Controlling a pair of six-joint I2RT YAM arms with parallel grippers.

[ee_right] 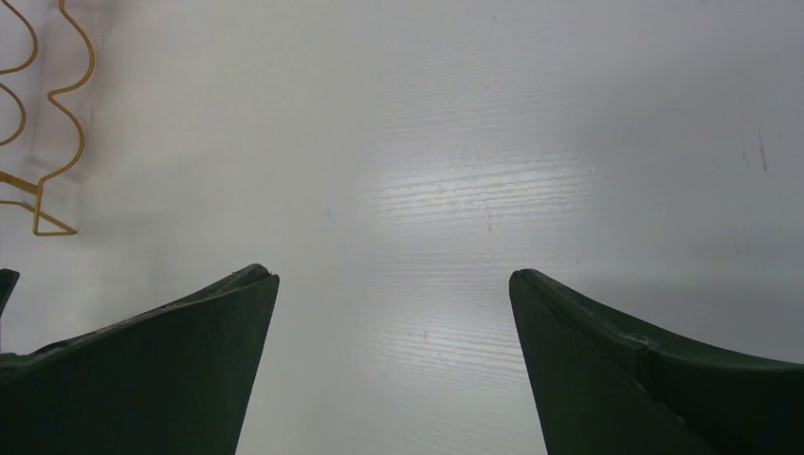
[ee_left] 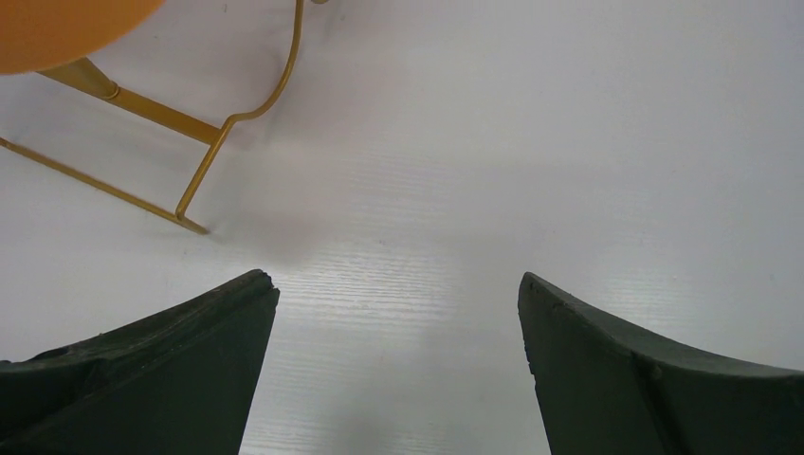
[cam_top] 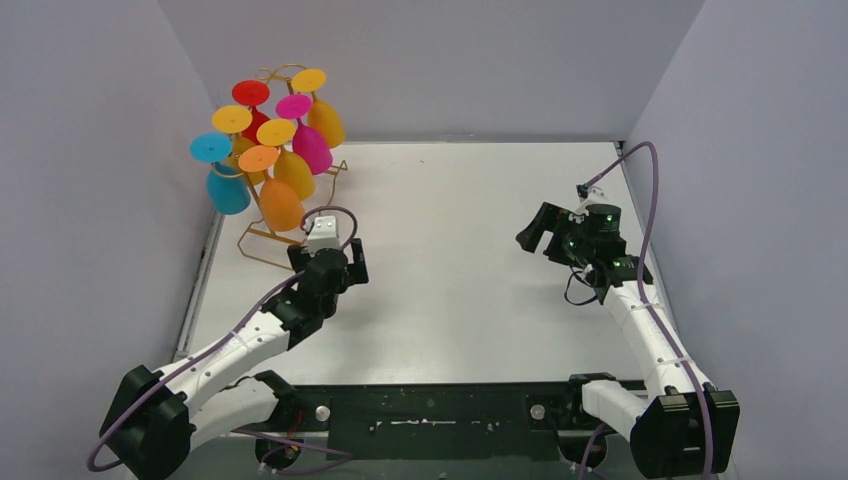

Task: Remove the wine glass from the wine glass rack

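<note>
Several coloured wine glasses hang upside down on a gold wire rack (cam_top: 272,236) at the back left of the table. Nearest the front are an orange glass (cam_top: 281,206) and a blue glass (cam_top: 228,194); yellow, magenta (cam_top: 313,150) and red ones hang behind. My left gripper (cam_top: 327,247) stands open just in front and to the right of the orange glass, apart from it in the left wrist view, where only bare table shows between the fingers. Far from the rack, on the right side, my right gripper (cam_top: 542,247) is open and empty.
The middle and right of the white table (cam_top: 440,250) are clear. Grey walls (cam_top: 740,200) close in the back and both sides. A foot of the rack (ee_left: 194,180) reaches close to the left gripper's left finger.
</note>
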